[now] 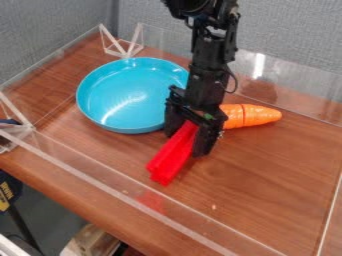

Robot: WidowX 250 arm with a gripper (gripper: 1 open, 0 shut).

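Note:
My black gripper (191, 125) is low over the table, around the upper end of a red bar (170, 158) that lies slanting toward the front. Whether its fingers are closed on the bar is hard to tell. A blue bowl (110, 86) is to the left, and an orange toy carrot (258, 115) lies to the right, partly behind the gripper.
Clear plastic walls edge the wooden table (254, 190). The table is bare at the front right and at the far left behind the bowl. A dark object sits at the left edge.

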